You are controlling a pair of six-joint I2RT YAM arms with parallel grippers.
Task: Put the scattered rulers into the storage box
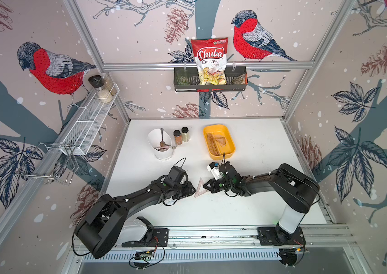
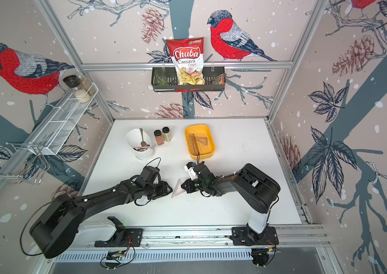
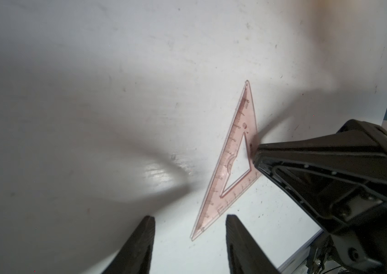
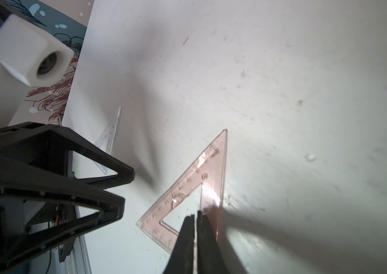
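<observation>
A pink triangle ruler (image 3: 214, 207) lies on the white table between my grippers. My right gripper is shut at one of its short sides, its tips down on that ruler. My left gripper stands open above the table, left of the ruler, nothing between its fingers. A second clear triangle ruler (image 4: 111, 132) lies behind the left gripper in the right wrist view. The yellow storage box (image 1: 230, 148) at the back holds brown rulers (image 1: 211, 144).
A white pot (image 1: 160, 154) with utensils and two spice jars (image 1: 177, 139) stand back left. The right side of the table is clear. A wire shelf (image 1: 83, 125) hangs on the left wall.
</observation>
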